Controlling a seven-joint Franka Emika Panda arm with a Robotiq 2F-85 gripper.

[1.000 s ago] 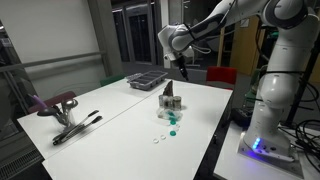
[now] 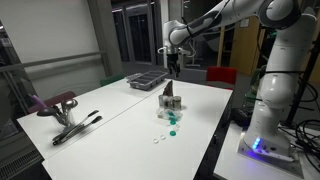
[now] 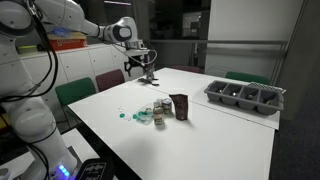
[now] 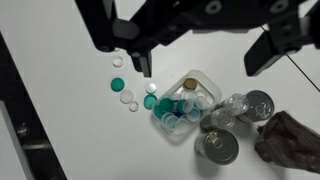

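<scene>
My gripper (image 2: 172,71) hangs well above the white table, with its two fingers (image 4: 143,62) wide apart and nothing between them. Below it in the wrist view lies a clear plastic container (image 4: 206,80) holding teal, clear and white caps, plus a gold one. Several loose caps, such as a teal cap (image 4: 117,86) and a clear cap (image 4: 126,97), are scattered on the table left of the container. Metal cans (image 4: 216,147) stand on its other side, beside a dark brown crumpled bag (image 4: 289,141).
A grey compartment tray (image 3: 245,97) sits toward one table edge. Across the table, a utensil holder (image 2: 66,118) stands near black tongs (image 2: 78,128). Much of the white table (image 2: 120,145) is bare.
In exterior view 1 my gripper has shifted a little to the left, and the wrist appears turned. The things on the table have stayed put.
</scene>
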